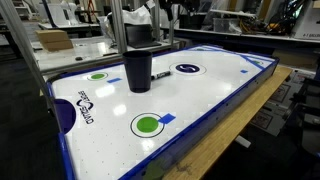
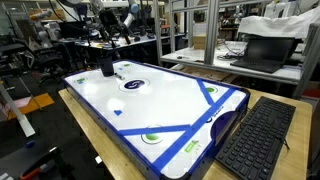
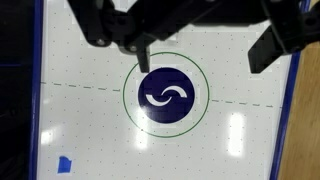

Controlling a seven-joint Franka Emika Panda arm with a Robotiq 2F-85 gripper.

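A black cup [image 1: 138, 71] stands upright on the white board [image 1: 205, 95], seen also in exterior view 2 as a dark cup [image 2: 107, 67] near the board's far left. Close to its right lies a small dark marker-like item [image 1: 160, 75]. My gripper stands open in the wrist view, its two dark fingers wide apart with nothing between them. Beneath it is the board's printed dark circle [image 3: 166, 95] inside a green ring. Neither the cup nor the small item shows in the wrist view.
Blue tape strips [image 2: 160, 132] mark the board. A keyboard [image 2: 258, 137] lies beside it, and a laptop [image 2: 268, 54] sits on the table behind. The board's middle is largely bare. A cardboard box [image 1: 54, 40] stands in the background.
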